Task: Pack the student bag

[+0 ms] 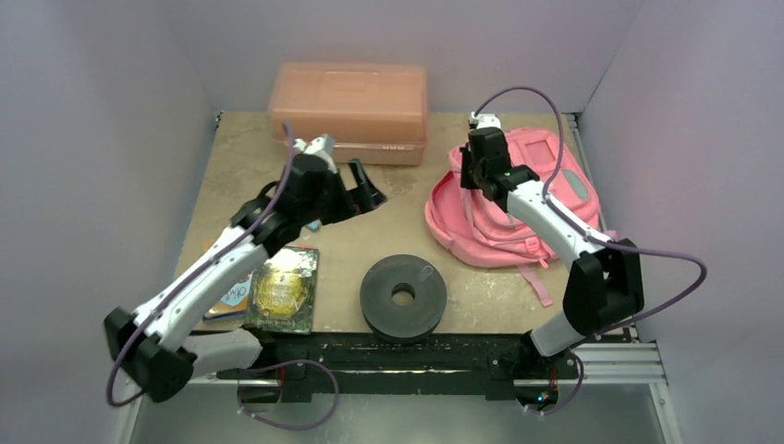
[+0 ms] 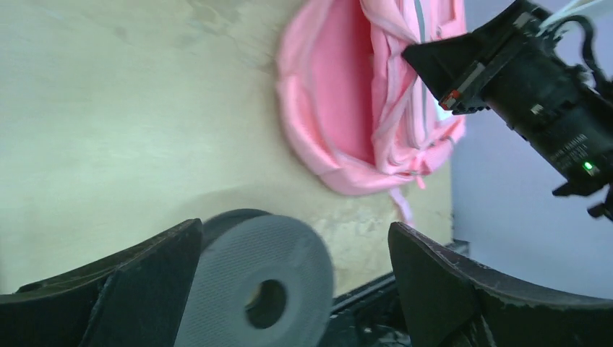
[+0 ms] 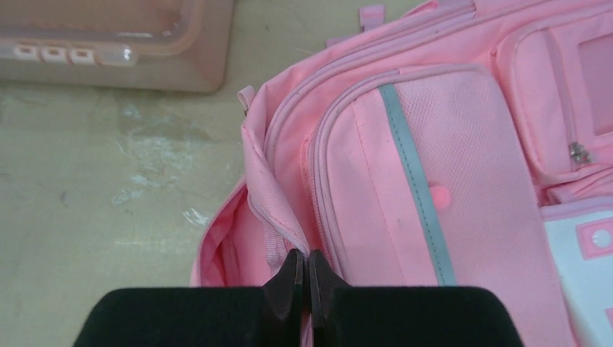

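The pink student bag (image 1: 518, 199) lies at the right of the table, its main opening facing left. My right gripper is shut on the bag's upper edge, with pink cloth pinched between its fingertips. My left gripper (image 1: 368, 188) stands open and empty above the table, well left of the bag. A dark book with a yellow picture (image 1: 282, 291) lies at the front left. Beside it an orange book (image 1: 231, 303) is partly covered by the left arm. A sliver of a blue item (image 1: 313, 226) shows under that arm.
A closed orange translucent box (image 1: 349, 102) stands against the back wall. A round dark grey object with a central hole (image 1: 384, 301) sits at the front middle. Between the box and this object the tabletop is bare.
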